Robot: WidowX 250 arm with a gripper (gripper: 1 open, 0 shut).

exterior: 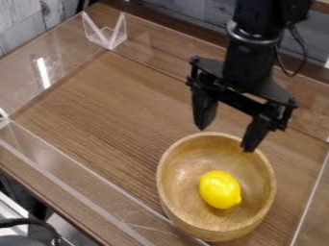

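My black gripper (pixel 226 117) hangs over the upper rim of a round wooden bowl, its two fingers spread wide with nothing seen between them. In the bowl (pixel 175 175) lies a yellow lemon-like object (pixel 221 188), a little right of and below the bowl's middle, apart from the fingers.
A small clear wire-like holder (pixel 106 32) stands at the back left. The wooden table (pixel 84 125) is otherwise clear across the left and middle. A raised edge runs along the table's left side.
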